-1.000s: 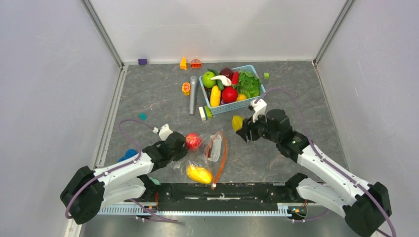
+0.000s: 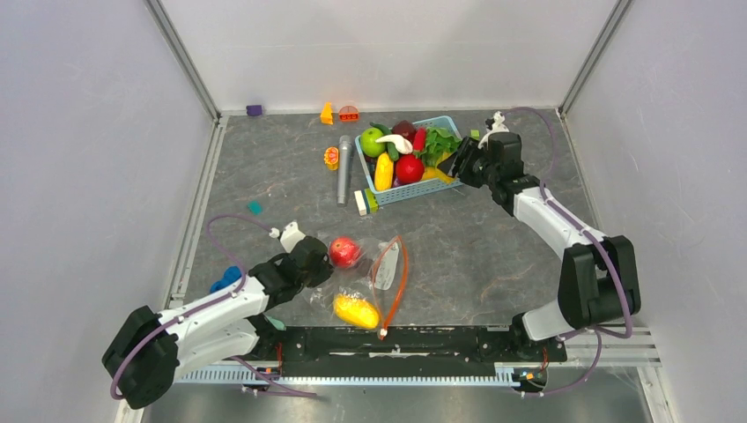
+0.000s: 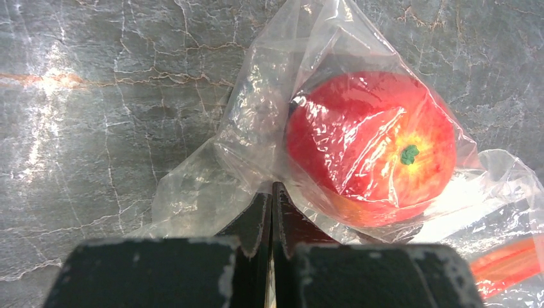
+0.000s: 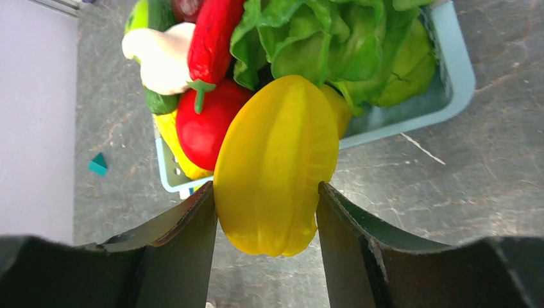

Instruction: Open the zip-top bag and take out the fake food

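Observation:
A clear zip top bag with an orange zip edge lies front centre, a red fake apple and a yellow fake corn-like piece in it. My left gripper is shut at the bag's crumpled plastic beside the apple; whether it pinches plastic is unclear. My right gripper holds a yellow pepper-like piece between its fingers, above the near right of the blue basket of fake food.
A grey cylinder lies left of the basket. Small coloured blocks are scattered around it. The table's right half in front of the basket is clear.
My right gripper has carried the yellow piece from near the bag up and back to the basket. The left gripper and bag have hardly moved.

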